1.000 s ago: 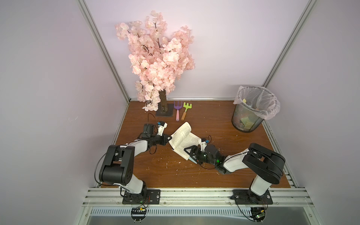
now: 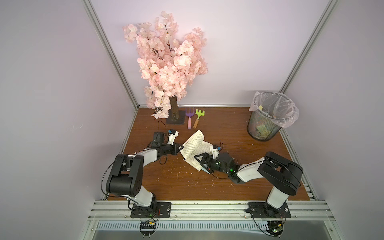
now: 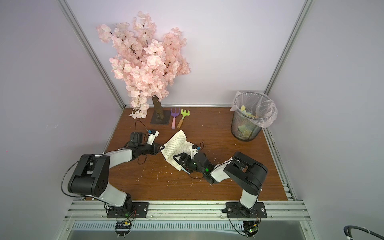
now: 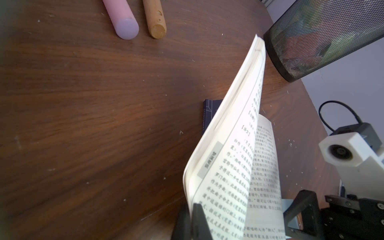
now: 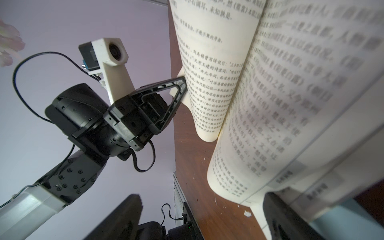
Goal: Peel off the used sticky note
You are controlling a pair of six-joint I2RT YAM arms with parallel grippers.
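An open book (image 2: pixel 194 147) lies mid-table, its left pages raised in a curl. At their left edge my left gripper is shut, the thin page edge running between its fingers. Below the right page a light blue sheet (image 5: pixel 348 220) sticks out; in the top left view only a sliver of this blue sheet (image 2: pixel 206 170) shows. Whether it is the sticky note, I cannot tell. My right gripper stands open over the book's lower right part, one fingertip (image 5: pixel 276 212) in front of the page corner near the blue sheet. Nothing shows gripped there.
A mesh bin (image 2: pixel 264 120) with a clear liner and coloured scraps stands at the back right. Two toy garden forks, one purple (image 2: pixel 189 118) and one green (image 2: pixel 198 119), lie behind the book beside the blossom tree (image 2: pixel 172 68). The front table is clear except small crumbs.
My right gripper has shifted slightly left and farther back over the book, with its wrist turning a little. The left arm and the raised pages look unchanged.
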